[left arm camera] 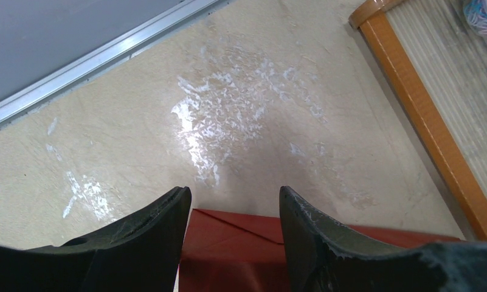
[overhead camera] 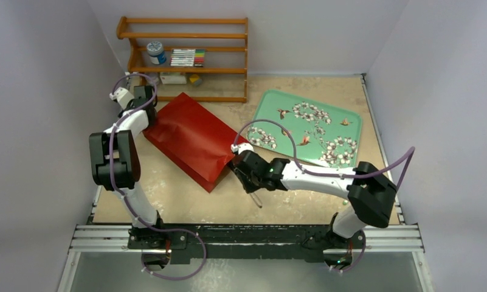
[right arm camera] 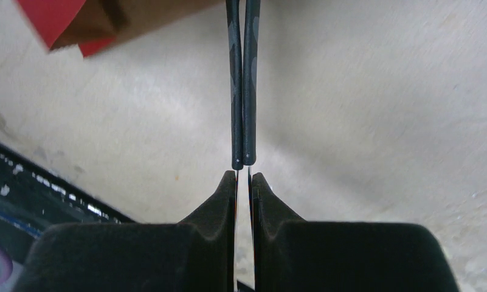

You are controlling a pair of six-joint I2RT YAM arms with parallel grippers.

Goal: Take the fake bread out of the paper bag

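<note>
The red paper bag (overhead camera: 189,137) lies slanted on the table, its mouth towards my right arm. My left gripper is at the bag's far-left end, fingers well apart. Red paper (left arm camera: 231,240) shows between and beyond them; whether they touch it is unclear. My right gripper is shut on the metal part of dark-armed tongs (right arm camera: 236,97). The two arms of the tongs run close together towards the bag's mouth, and their far ends are out of view. From above, a bit of the metal handle sticks out below the gripper. No bread is visible.
A green flowered tray (overhead camera: 274,106) lies right of the bag, at the back. Behind the bag stands a wooden shelf (overhead camera: 192,70) with a jar (overhead camera: 156,53) and pens. The front strip of table (overhead camera: 168,207) is clear.
</note>
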